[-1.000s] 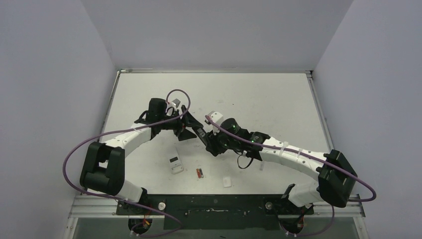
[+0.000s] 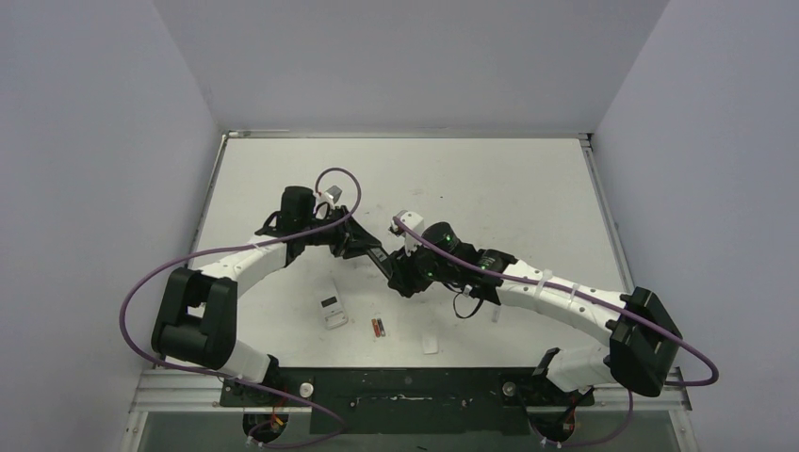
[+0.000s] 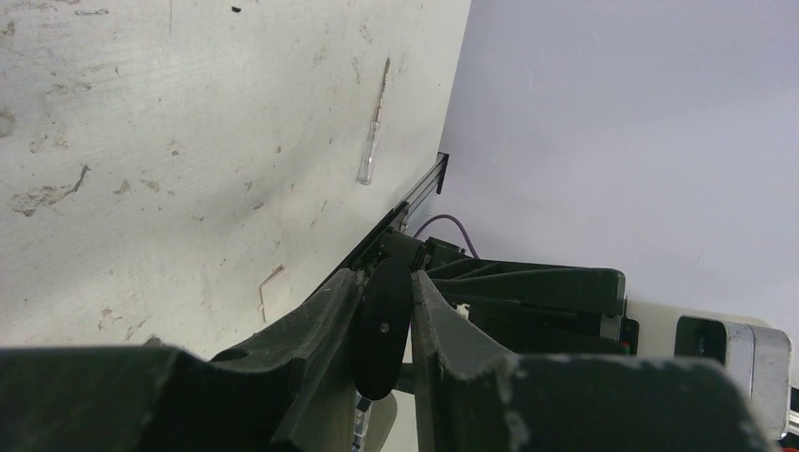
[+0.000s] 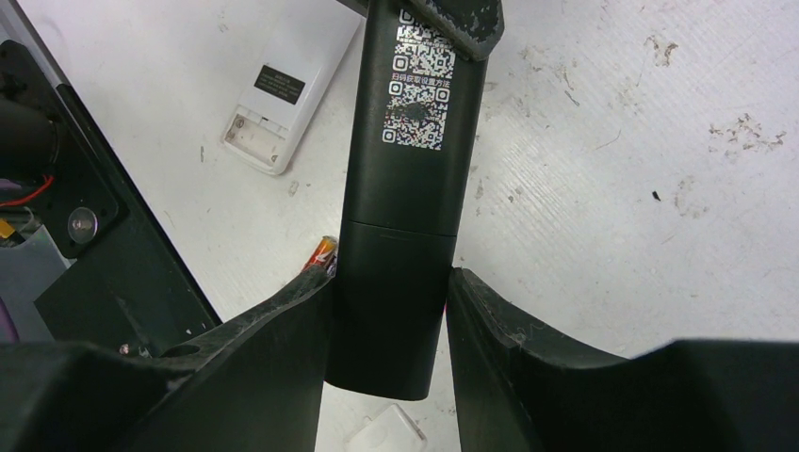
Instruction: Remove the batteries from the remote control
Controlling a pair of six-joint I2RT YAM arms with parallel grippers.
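Both grippers hold a black remote control (image 4: 400, 188) above the table, back with QR codes and a cover seam showing in the right wrist view. My left gripper is shut on its far end; the right gripper is shut around the end with the cover. From above, the left gripper (image 2: 367, 247) and right gripper (image 2: 397, 271) nearly meet along the remote. A white remote (image 4: 301, 75) lies with its battery bay uncovered and empty. Two batteries (image 2: 378, 328) lie side by side on the table. The black remote's battery bay is hidden.
A small white cover (image 2: 430, 345) lies near the front edge of the table (image 2: 490, 179). Farther right is a thin clear-handled tool (image 3: 369, 155). The back of the table is clear. Dark mounting plates (image 2: 415, 405) line the front.
My left gripper stood open around the remote's far end a second ago and has since shut on it. The right arm and the remote have shifted slightly to the right.
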